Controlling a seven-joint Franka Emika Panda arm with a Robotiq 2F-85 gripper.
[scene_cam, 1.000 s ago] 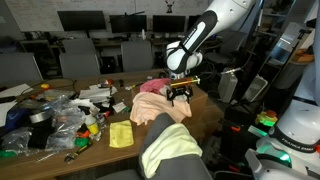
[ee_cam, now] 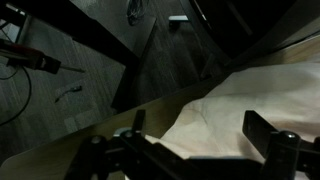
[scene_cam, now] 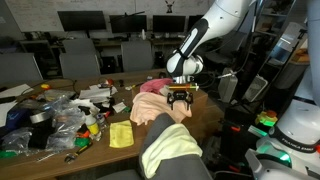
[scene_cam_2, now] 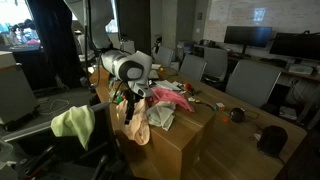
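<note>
A pale pink cloth lies spread on the wooden table, and part of it hangs over the edge in exterior view 2, where the cloth drapes down the table's side. My gripper is at the cloth's right part, pointing down. Seen from the wrist, the gripper has its dark fingers wide apart, with the light cloth beneath and between them. The fingers are open and hold nothing. Whether the fingertips touch the fabric cannot be told.
A yellow cloth lies on the table left of the pink one. Plastic bags and bottles crowd the left side. A dark pink cloth and a grey cloth lie close by. Beyond the table edge the floor shows.
The arm has moved slightly down over the last second. The cloth looks unchanged.
</note>
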